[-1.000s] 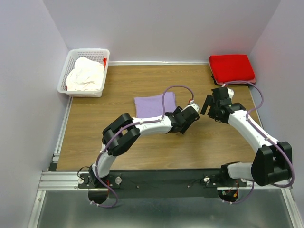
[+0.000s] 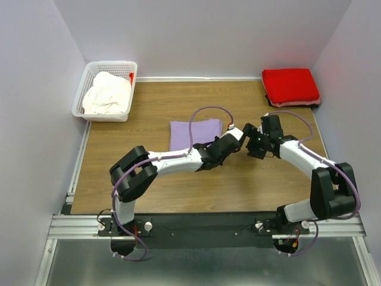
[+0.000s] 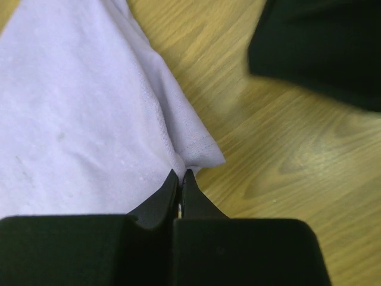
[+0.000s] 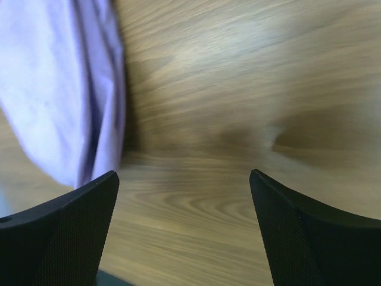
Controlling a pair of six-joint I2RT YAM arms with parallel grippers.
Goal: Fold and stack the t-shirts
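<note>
A lavender t-shirt, folded to a rough rectangle, lies mid-table, partly covered by my left arm in the top view. My left gripper is shut at the shirt's edge, and a gathered bit of cloth shows between its tips in the left wrist view. My right gripper stands open over bare wood, close to the left one. A raised or folded edge of the shirt reaches near its left finger in the right wrist view; nothing is between the fingers.
Red folded shirts sit stacked over a pink one at the back right. A white basket holding white cloth stands at the back left. Bare wood is free in front and at the left.
My left gripper has shifted left, and the shirt's near right edge with it. My right arm has come left and forward, toward the left gripper. The shirt has turned slightly.
</note>
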